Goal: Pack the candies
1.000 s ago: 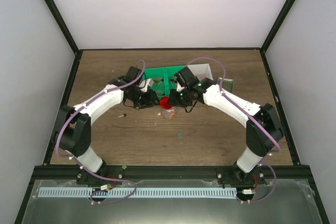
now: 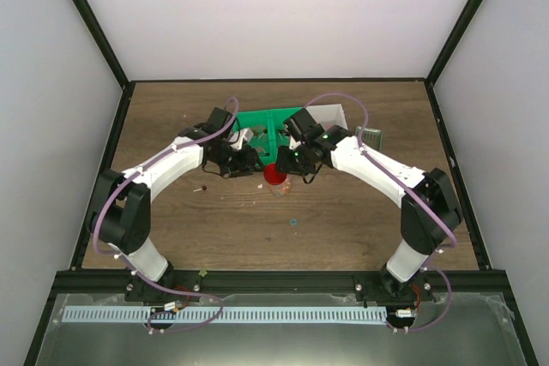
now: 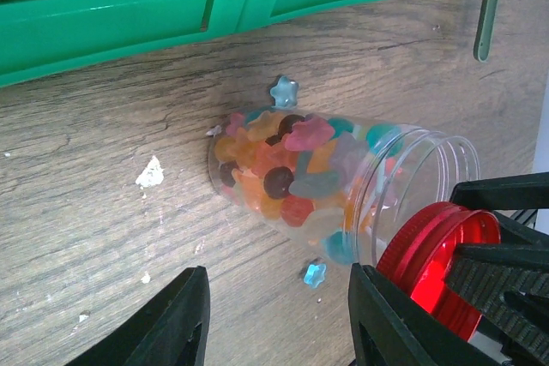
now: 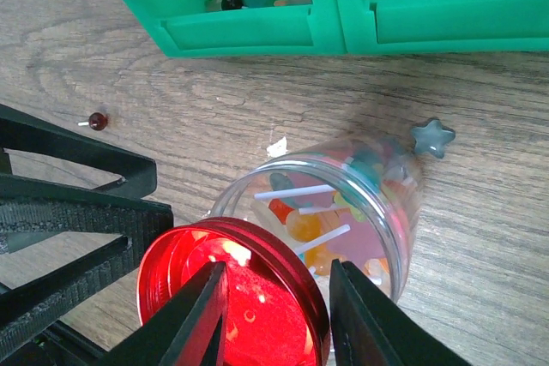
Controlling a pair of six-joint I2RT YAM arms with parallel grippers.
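Note:
A clear jar full of colourful candies appears to stand on the table between my arms, its mouth uncovered. My left gripper is open, with nothing gripped; its fingers are beside the jar. At the jar's mouth, the red lid sits tilted, hollow side showing. My right gripper is open around one side of the lid's wall, one finger inside the lid and the other along its outer edge. Whether the lid rests on the jar's rim cannot be told.
Behind the jar stands a green divided tray holding candies, with a white box beside it. Loose blue star candies and a small dark lollipop lie on the table. The front of the table is mostly clear.
The red lid has shifted slightly toward the front and right, over more of the jar's mouth in the top view. Both arms have barely moved.

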